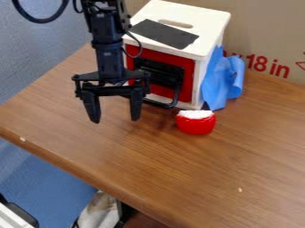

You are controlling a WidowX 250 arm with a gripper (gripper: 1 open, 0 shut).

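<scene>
My black gripper point(113, 110) hangs open above the wooden table point(143, 178), in front of a white box with a red front point(166, 27). Nothing shows between its two fingers. Right of it, a round red object with a white top point(195, 125) sits on the table. A black frame-like handle stands at the front of the box, partly hidden by my arm.
A blue cloth point(222, 82) lies against the box's right side, before a cardboard panel point(268, 31). The front and right of the tabletop are clear. The table's left edge drops to a blue floor.
</scene>
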